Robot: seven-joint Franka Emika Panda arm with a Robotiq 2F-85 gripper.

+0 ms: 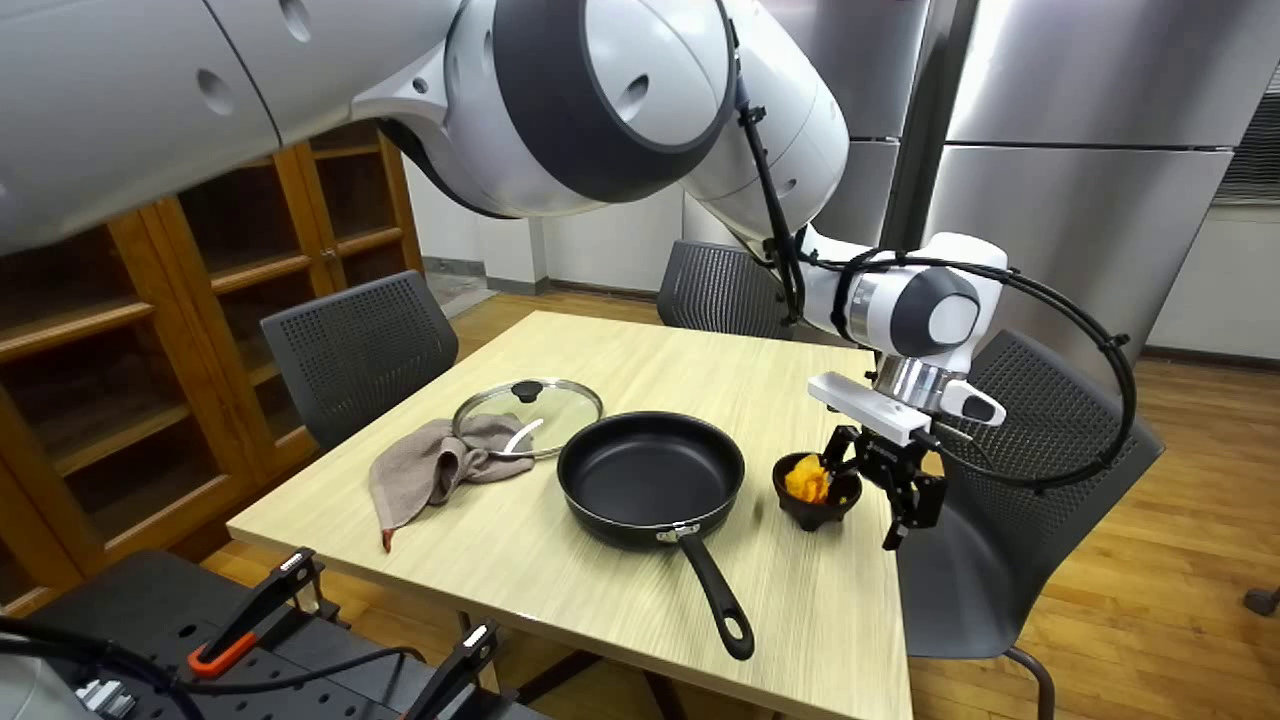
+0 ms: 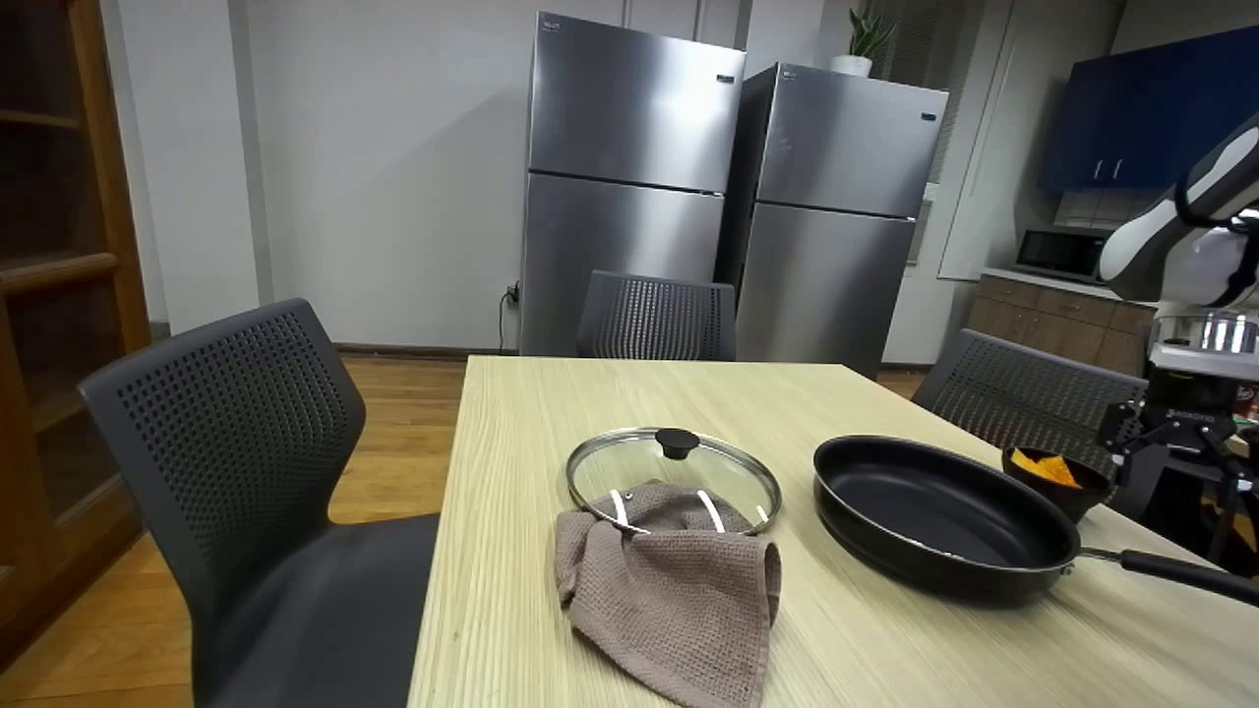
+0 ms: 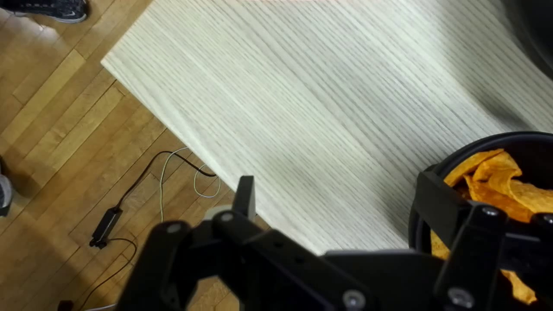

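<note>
My gripper stands open at the table's right edge, its fingers spread wide with nothing gripped. One finger overlaps the black bowl in the wrist view; whether it touches the bowl or its contents I cannot tell. The other finger appears over the table edge. Orange chips fill part of the bowl, which is upright. Left of the bowl is an empty black frying pan, its handle pointing toward the front edge. A glass lid with a black knob rests partly on a brown towel.
The pale table is bare toward the back and at its front right corner. Dark chairs surround it, one chair close beside the gripper. The bowl sits near the right edge, with a narrow gap to the pan.
</note>
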